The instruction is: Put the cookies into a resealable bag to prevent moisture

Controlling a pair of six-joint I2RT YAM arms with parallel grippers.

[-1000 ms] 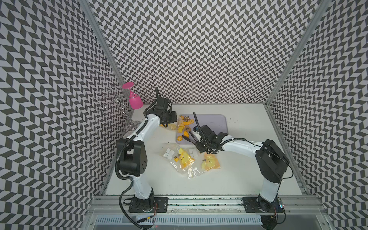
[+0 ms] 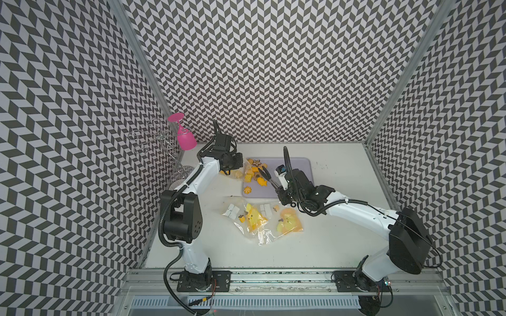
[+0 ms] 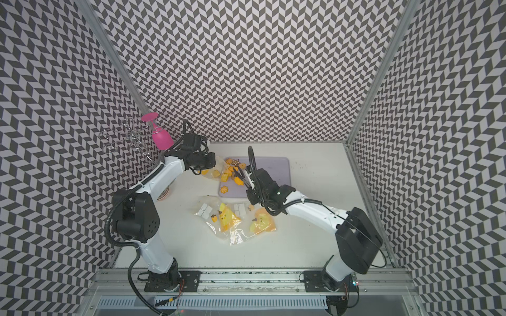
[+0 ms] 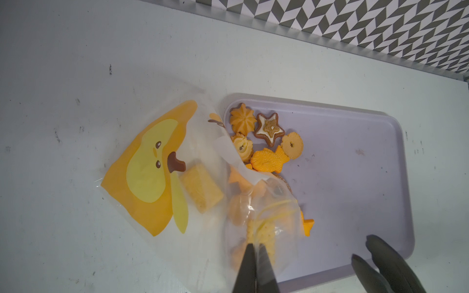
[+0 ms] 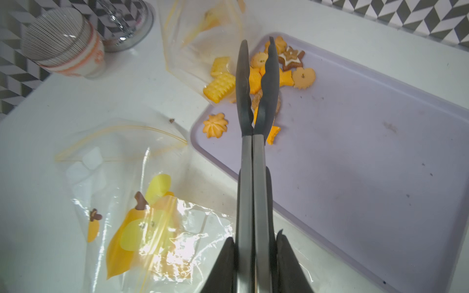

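A clear bag with a yellow-orange animal print (image 4: 151,166) lies over the tray's left end, one cookie piece (image 4: 201,188) visible inside it. My left gripper is shut on the bag's thin film in the left wrist view. My right gripper is shut on the grey handles of tongs (image 5: 252,185). The tongs' black tips stand slightly apart above the cookies; nothing is clearly gripped between them. At the tray's left end sit a star cookie (image 4: 269,128), an orange fish cookie (image 4: 267,160), a loose flower cookie (image 5: 215,125) and several others, some behind the film.
The lilac tray (image 5: 371,161) is bare across its middle and right. In front lie more printed clear bags (image 2: 253,218) holding white packets. Stacked bowls (image 5: 63,44) and a wire rack with a pink glass (image 2: 185,138) stand at the left. The table's right side is clear.
My right arm has moved up and slightly right with the tongs, their tips now higher over the cookies. An orange cookie near the tips has shifted slightly right. The left arm holds still.
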